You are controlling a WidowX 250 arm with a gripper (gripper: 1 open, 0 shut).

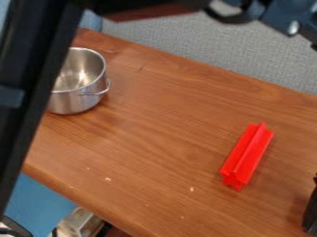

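A red, ridged elongated block [247, 155] lies diagonally on the right part of the wooden table. A steel pot [77, 93] with side handles stands at the left, partly hidden behind a black post. At the right edge, below and right of the red block, a small part of a black object, possibly my gripper [310, 208], pokes into view, mostly cut off; its fingers and what is between them cannot be made out.
The wooden table [155, 139] is clear between pot and block. A black post [31, 83] crosses the left side. Dark arm parts with cables hang across the top. A grey panel lies beyond the back edge, blue floor below left.
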